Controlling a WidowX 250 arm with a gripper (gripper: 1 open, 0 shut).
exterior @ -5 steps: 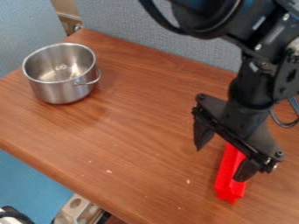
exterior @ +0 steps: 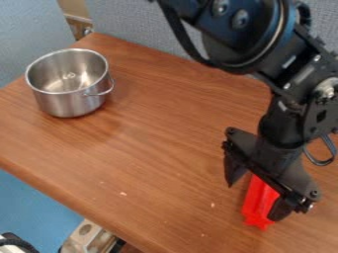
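My black gripper (exterior: 270,186) hangs at the right of the camera view, open, low over a red elongated object (exterior: 259,207) on the wooden table. The red object is partly hidden under the gripper, whose fingers straddle it from above; whether they touch it I cannot tell. A steel pot (exterior: 69,81) with a side handle stands at the upper left of the table.
The wooden table (exterior: 145,158) is clear between the pot and the gripper. Its left edge drops to a blue surface at the lower left. A grey padded wall (exterior: 158,25) runs along the back.
The arm has shifted slightly, with the gripper a little lower over the red object. The pot and the red object appear unmoved.
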